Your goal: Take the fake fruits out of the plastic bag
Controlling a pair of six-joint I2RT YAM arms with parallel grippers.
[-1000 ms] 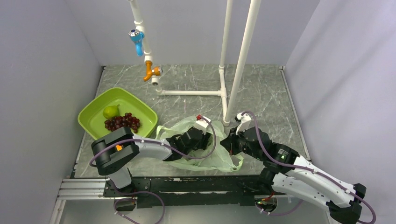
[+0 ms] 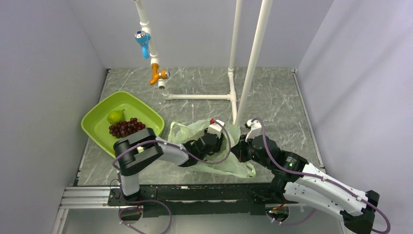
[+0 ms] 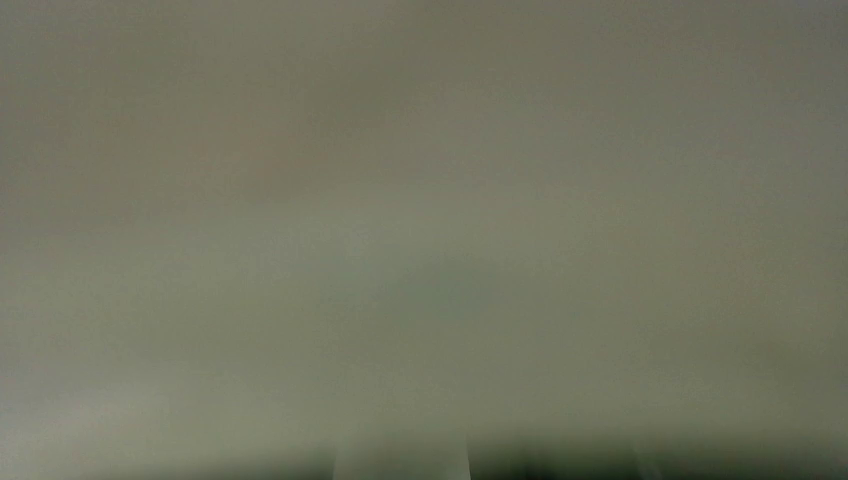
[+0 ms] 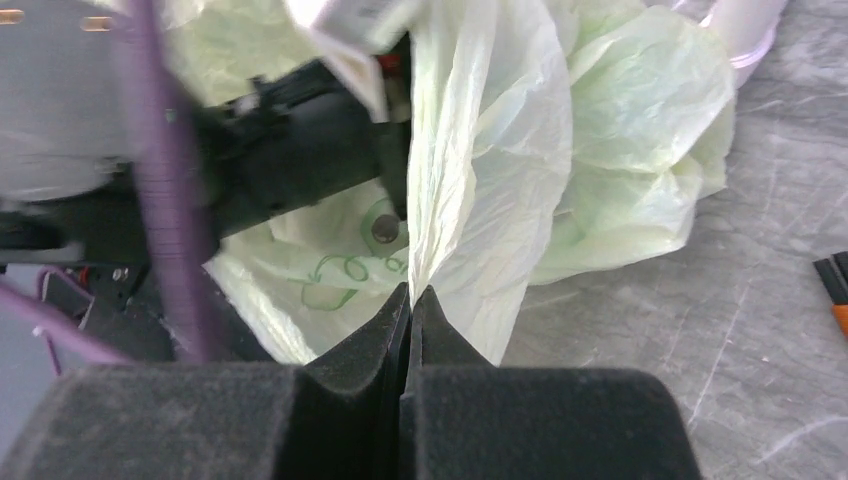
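The pale green plastic bag (image 2: 224, 165) lies crumpled at the front middle. My left gripper (image 2: 214, 146) is down inside it; its fingers are hidden and the left wrist view is only a blur. My right gripper is shut at the bag's right side, with a twisted strand of bag (image 4: 445, 180) at its fingertips. A green pear (image 2: 115, 116) and red grapes (image 2: 127, 128) lie in the green tray at the left. I cannot see what fruit is inside the bag.
The green tray (image 2: 91, 124) is partly covered by my left arm. White pipes (image 2: 197, 97) with taps stand behind the bag, one upright close to my right gripper. The floor at the back right is clear.
Over the last second my left arm has moved to the right, deeper over the bag, shifting it slightly. The right arm has barely moved.
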